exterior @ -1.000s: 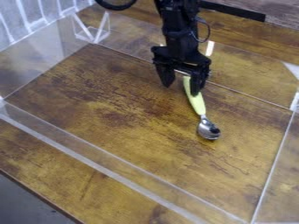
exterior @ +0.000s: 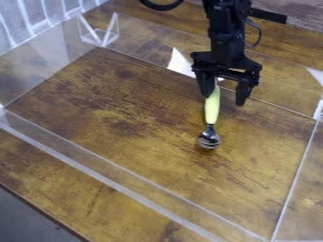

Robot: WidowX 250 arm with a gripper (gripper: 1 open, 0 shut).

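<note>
The black gripper [exterior: 225, 83] hangs at the upper middle of the camera view, low over the handle end of a utensil, its fingers apart. The utensil lies on the wooden surface, with a pale yellow-green handle [exterior: 212, 111] and a shiny metal head [exterior: 209, 139] toward the front. The gripper partly hides the handle's far end; whether they touch I cannot tell.
The wooden tray floor [exterior: 101, 142] is clear around the utensil. Clear plastic walls edge it at left, front and right. A small white patch [exterior: 179, 59] shows behind the gripper.
The utensil's head end has swung left, so it now lies more nearly straight front to back. The gripper has shifted right since a second ago.
</note>
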